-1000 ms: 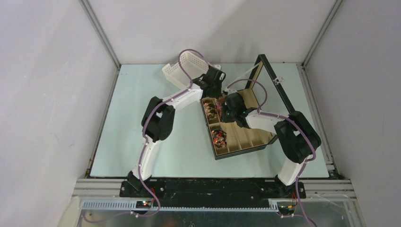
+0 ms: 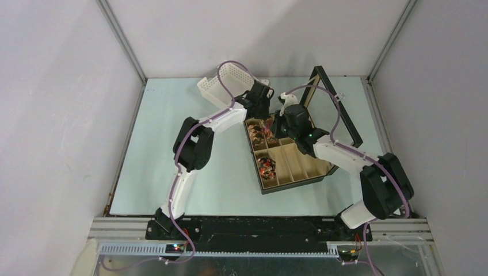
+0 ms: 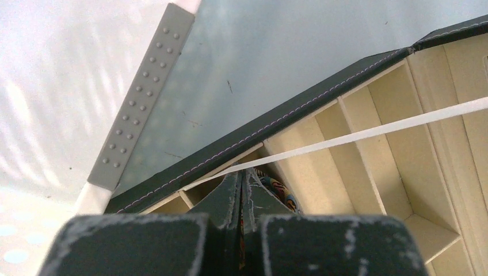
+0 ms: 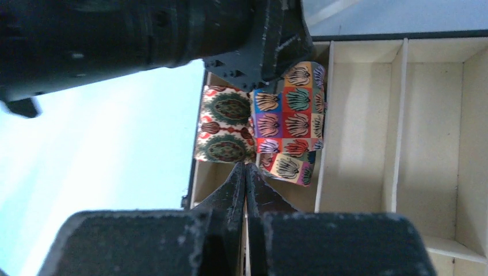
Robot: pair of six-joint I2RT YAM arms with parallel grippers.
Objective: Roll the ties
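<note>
Patterned ties lie rolled in the compartments of an open box point(image 2: 292, 183). One roll point(image 2: 266, 168) fills the near left compartment. At the far left is a cream roll with dark medallions point(image 4: 225, 123); beside it sits a multicoloured checked roll point(image 4: 290, 118), with a smaller patterned piece point(image 4: 288, 168) below. My left gripper is shut and points down into the box's far end, its tips close to a patterned tie point(image 3: 276, 188). The right gripper, shut too, is over the box beside the rolls. Nothing shows between either pair of fingers.
A white perforated basket point(image 2: 221, 86) stands behind the left gripper. The box's framed lid point(image 2: 339, 109) stands open on the right, with a light strap point(image 3: 368, 132) crossing above the compartments. Several long compartments point(image 4: 365, 132) are empty. Table space point(image 2: 161, 132) on the left is clear.
The right arm has shifted rightward and its gripper slightly up the picture, away from its earlier place over the compartments. My left arm looks still.
</note>
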